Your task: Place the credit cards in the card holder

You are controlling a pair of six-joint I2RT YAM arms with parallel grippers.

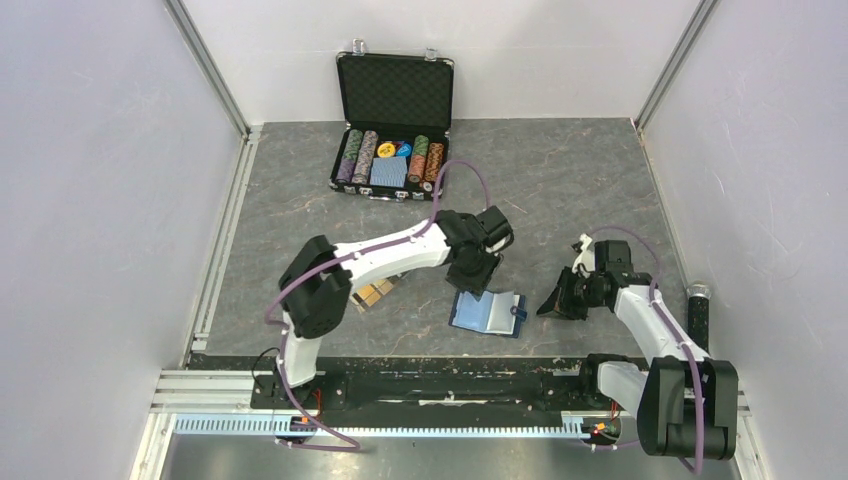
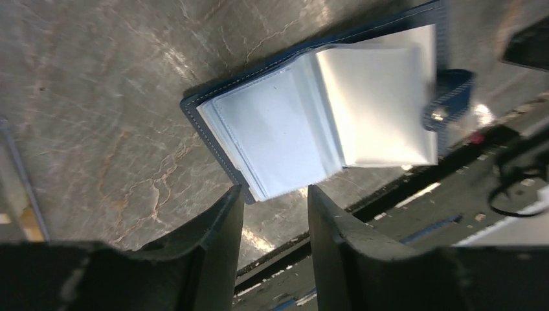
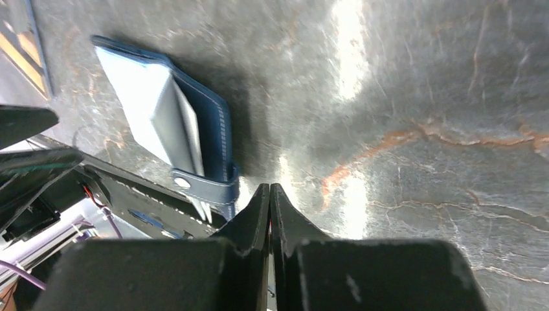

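The card holder [image 1: 487, 312], dark blue with pale clear sleeves, lies opened out on the table near its front edge. Its strap with a metal snap [image 2: 449, 103] sticks out at the right end. Over its left part, my left gripper hangs with its fingers apart and nothing between them. To the right of the holder, my right gripper has its fingertips together, clear of the strap, with nothing showing between them. Left of the holder, a tray with tan cards [image 1: 372, 292] shows partly from behind the left arm.
An open black case of poker chips [image 1: 390, 165] stands at the back. A black cylinder [image 1: 698, 315] stands by the right wall. Bare table [image 1: 560, 190] lies at the back right, and the black front rail [image 1: 440, 375] runs close to the holder.
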